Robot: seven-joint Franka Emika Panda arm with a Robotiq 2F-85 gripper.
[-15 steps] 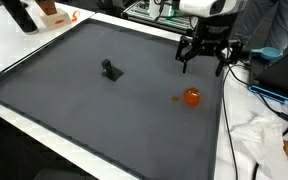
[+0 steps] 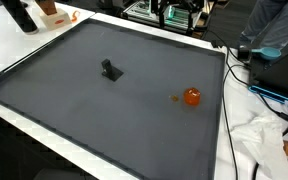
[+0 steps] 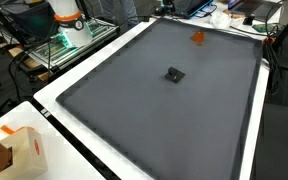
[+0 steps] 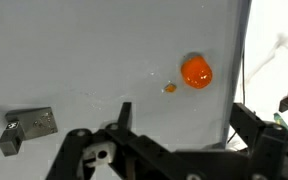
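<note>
An orange-red round object (image 2: 192, 97) lies on the grey board (image 2: 134, 110), with a tiny orange bit (image 2: 174, 99) beside it. In the wrist view my gripper stands open, its dark fingers wide apart and nothing between them. The orange object (image 4: 196, 71) and the small bit (image 4: 170, 88) appear beyond the fingertips, apart from them. A dark block on a flat plate (image 4: 28, 129) sits at the lower left of that view; exterior view 2 shows this block (image 3: 174, 75) near the board's middle. Only a dark piece of the gripper shows at exterior view 1's top edge.
Crumpled white cloth or plastic (image 2: 259, 142) lies off the board's right side, with dark cables (image 2: 274, 100) close by. Most of the board around the two objects is bare. White edging borders the board (image 3: 109, 155).
My gripper has moved up and back from above the orange object, almost out of exterior view 1. The orange object, the small bit and the dark block stay where they were.
</note>
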